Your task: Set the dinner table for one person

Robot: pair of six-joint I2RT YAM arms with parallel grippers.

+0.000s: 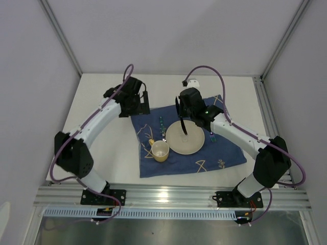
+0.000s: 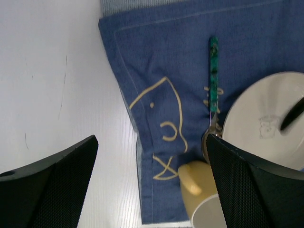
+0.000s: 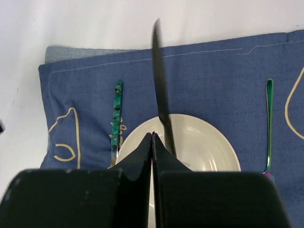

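Note:
My right gripper is shut on nothing, a dark knife (image 3: 159, 80) loose beyond its fingertips over the white plate (image 1: 184, 143) on the blue cloth (image 1: 194, 162). My left gripper (image 1: 137, 104) hangs open above the cloth's back-left corner, nothing between its fingers. A green-handled spoon (image 2: 213, 80) lies left of the plate, touching or close beside the yellow mug (image 1: 160, 153) at the front left. A slim green utensil (image 3: 269, 118), apparently a fork, lies right of the plate.
The white table (image 1: 102, 163) is clear to the left of the cloth and along the back. Walls border it.

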